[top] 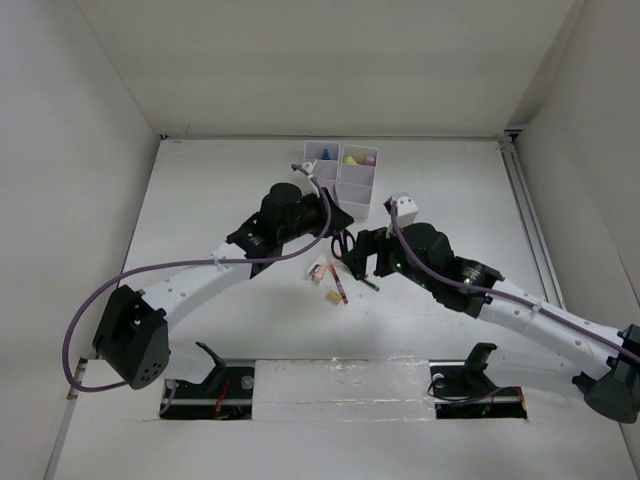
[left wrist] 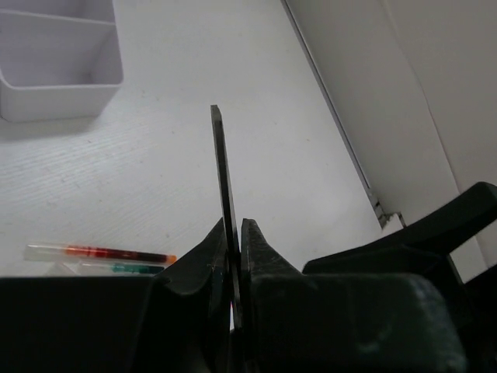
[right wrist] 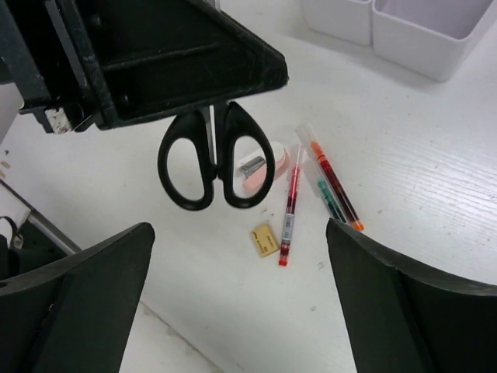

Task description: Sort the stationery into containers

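Black-handled scissors (right wrist: 226, 151) are clamped by the blades in my left gripper, the two handle rings hanging free below it. In the left wrist view a thin blade (left wrist: 224, 163) sticks out past the closed fingers. Close beside the handles, my right gripper stands open and empty. On the table lie an orange-tipped pen (right wrist: 335, 183), a green pen (right wrist: 330, 200), a red pen (right wrist: 292, 198), a yellow eraser (right wrist: 265, 240) and a pink-and-white item (right wrist: 254, 180).
White compartment containers (left wrist: 62, 103) stand at the back centre. Inside them are a blue item (top: 325, 154), a yellow item (top: 351, 160) and a purple item (top: 370, 160). Both arms are very close together above the pens; the table is bare to either side.
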